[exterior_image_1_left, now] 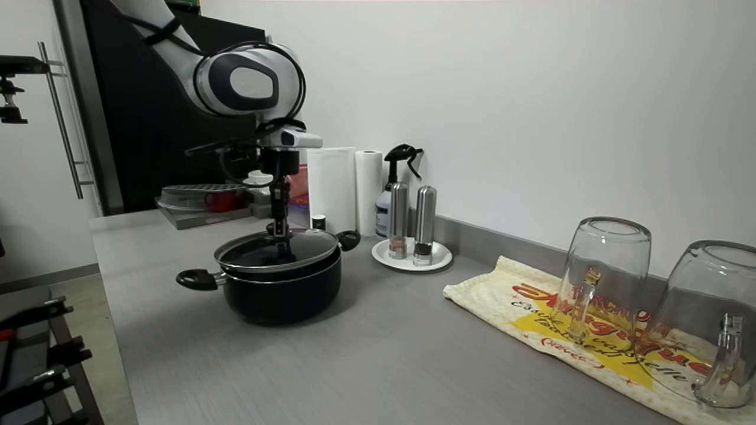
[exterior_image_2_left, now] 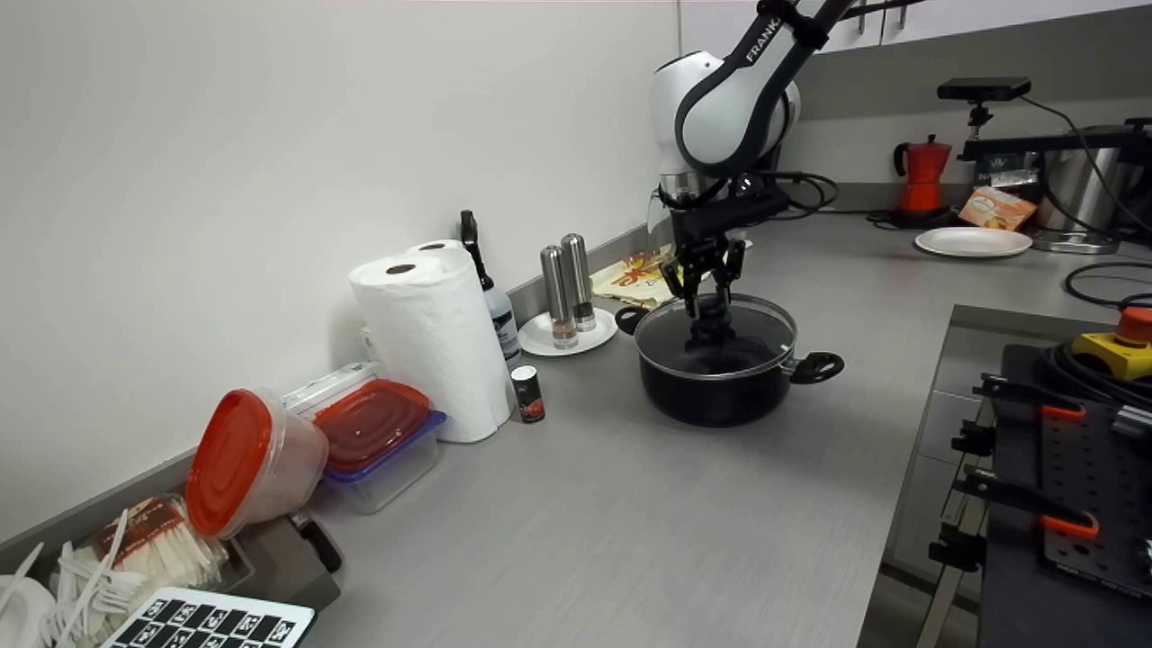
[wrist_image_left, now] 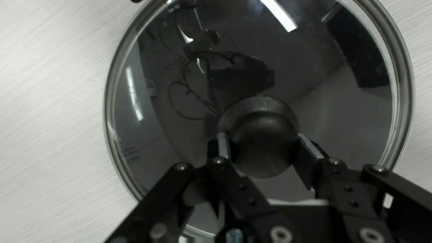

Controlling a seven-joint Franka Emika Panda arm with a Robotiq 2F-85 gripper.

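Note:
A black pot [exterior_image_1_left: 282, 300] with two side handles stands on the grey counter. Its glass lid [exterior_image_1_left: 312, 248], rimmed in metal, is just over the pot's opening; in exterior view 1 a narrow gap shows between lid and pot rim at the near side. My gripper is shut on the round black lid knob [wrist_image_left: 263, 141], one finger on each side of it. From exterior view 2 the gripper [exterior_image_2_left: 707, 292] points straight down at the lid [exterior_image_2_left: 756, 335], which looks roughly level above the pot [exterior_image_2_left: 713, 398]. The pot's inside is hidden behind the dark glass.
Two steel mills [exterior_image_1_left: 423, 226] on a white plate [exterior_image_1_left: 440, 256], a spray bottle [exterior_image_1_left: 383, 211] and paper towel rolls [exterior_image_2_left: 432, 346] line the wall. A small black jar [exterior_image_2_left: 528, 393] stands near the rolls. Glass mugs [exterior_image_1_left: 602, 283] rest on a cloth [exterior_image_1_left: 489, 287]. The front counter is clear.

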